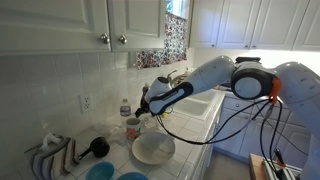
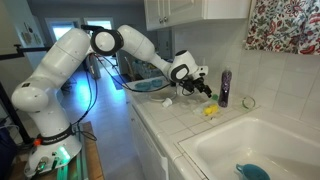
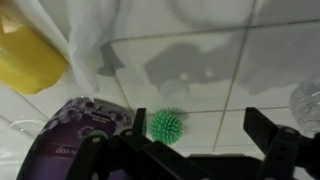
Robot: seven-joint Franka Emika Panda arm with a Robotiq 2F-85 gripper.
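Observation:
My gripper is open above the tiled counter, with nothing held between its fingers. Below it in the wrist view, a small green spiky ball [image 3: 166, 126] lies near the left finger. A purple bottle [image 3: 78, 140] is at the lower left, and a yellow object [image 3: 28, 58] sits beyond it with clear or white wrapping [image 3: 92, 28] alongside. In exterior view 2 the gripper [image 2: 201, 88] hangs just left of the dark bottle [image 2: 225, 88], and the yellow object [image 2: 211, 111] is on the counter close by.
A clear round item [image 3: 306, 105] shows at the wrist view's right edge. In exterior view 1 a pale bowl [image 1: 153, 149], a red-flowered cup [image 1: 133, 128], a clear bottle [image 1: 125, 110] and a small black saucepan [image 1: 97, 148] are on the left. The sink [image 2: 275, 140] lies beside the counter.

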